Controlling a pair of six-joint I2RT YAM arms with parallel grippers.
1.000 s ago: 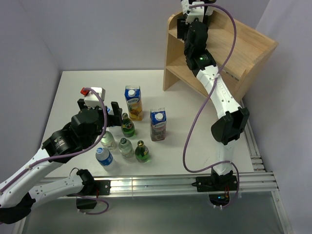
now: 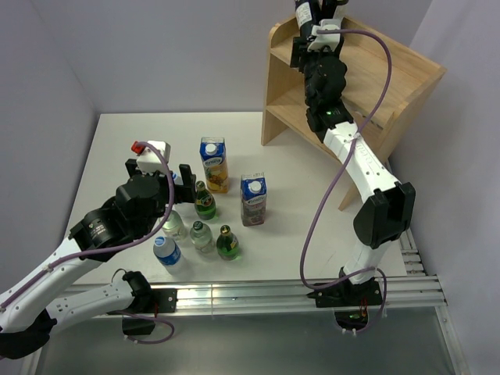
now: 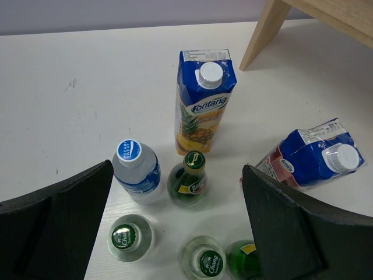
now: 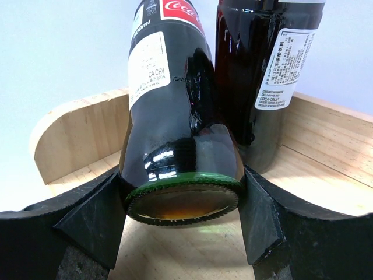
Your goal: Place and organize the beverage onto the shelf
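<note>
The wooden shelf [image 2: 383, 66] stands at the back right. My right gripper is at its top level, its fingers around the base of a dark cola bottle [image 4: 169, 105]; whether they grip it I cannot tell. A second dark bottle [image 4: 262, 70] stands upright behind it to the right. My left gripper is open over the table, nothing between its fingers. Below it are a pineapple juice carton [image 2: 214, 168], another carton [image 2: 253, 203], two water bottles and several green and clear bottles [image 2: 227, 244].
The white tabletop [image 2: 305, 234] is clear on the right, in front of the shelf. Grey walls stand behind and at both sides. The shelf's side boards [image 4: 76, 134] rise around the bottles.
My right arm and gripper have moved toward the front and slightly to the right at the shelf's top. The left arm and the table's items are unchanged.
</note>
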